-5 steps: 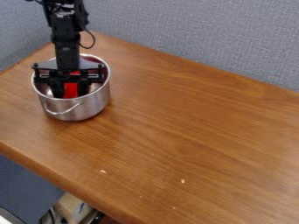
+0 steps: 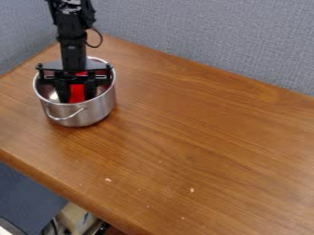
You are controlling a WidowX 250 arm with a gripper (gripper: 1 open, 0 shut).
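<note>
A steel pot (image 2: 92, 111) with a wire handle stands on the wooden table at the left. My black gripper (image 2: 73, 87) reaches down into it from above, its fingers inside the rim around a red object (image 2: 77, 95), which is mostly hidden by the gripper. I cannot tell whether the fingers touch or hold the red object.
The wooden table (image 2: 208, 147) is clear to the right and in front of the pot, apart from small specks. A grey textured wall (image 2: 233, 46) runs behind it. The table's edge lies at the lower left.
The gripper has shifted very slightly within the pot; the pot stands in the same place.
</note>
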